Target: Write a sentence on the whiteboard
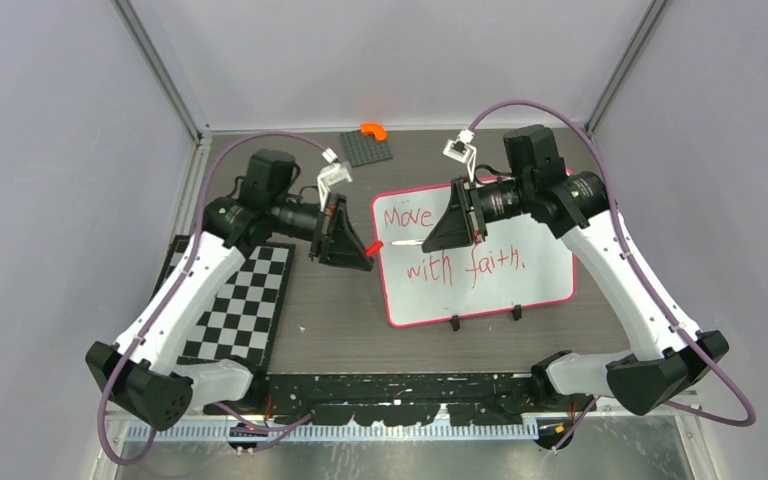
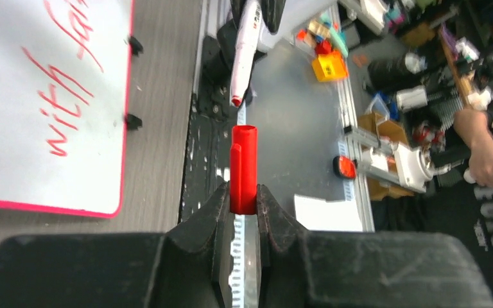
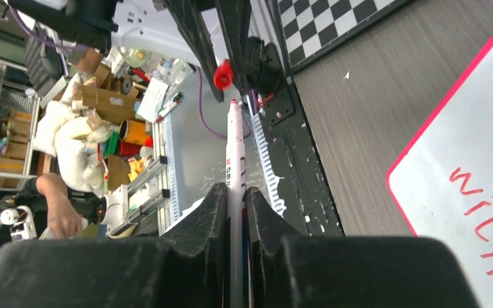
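Observation:
The whiteboard [image 1: 415, 300] has a red rim and lies on the table, with red writing reading "Move" and "with faith." in the top view; my right arm covers part of the upper line. My left gripper [image 1: 370, 260] is shut on a red marker cap, its open end showing in the right wrist view. My right gripper [image 1: 428, 247] is over the board, shut on a white marker [image 3: 235, 151] with a bare red tip that points left toward the cap. Marker and cap are apart.
A checkerboard [image 1: 235, 315] lies under the left arm. At the back sit a dark grey mat [image 1: 365, 148] and an orange object [image 1: 373, 130]. Two black clips [image 1: 455, 323] hold the board's front edge. Bare table lies between checkerboard and whiteboard.

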